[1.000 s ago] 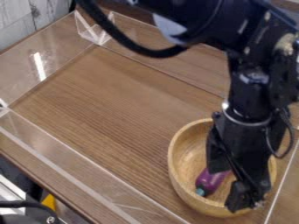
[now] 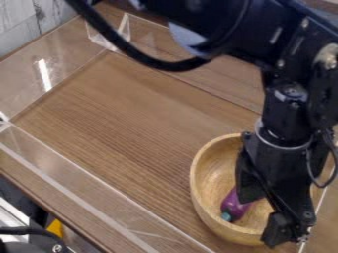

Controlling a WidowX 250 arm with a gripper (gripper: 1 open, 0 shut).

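Note:
A wooden bowl [image 2: 211,188] sits on the right of the wooden table, with a small purple object [image 2: 235,205] inside, a bit of green at its lower end. My black gripper [image 2: 264,205] hangs over and into the bowl from the upper right, open, one finger near the purple object and partly hiding it and the bowl's right side.
The wooden tabletop [image 2: 119,128] is clear to the left, edged by clear panels. A dark cable crosses the upper left. Dark and yellow items lie beyond the lower-left edge.
The gripper has shifted slightly within the bowl, a little to the right and down; the bowl and purple object look nearly the same.

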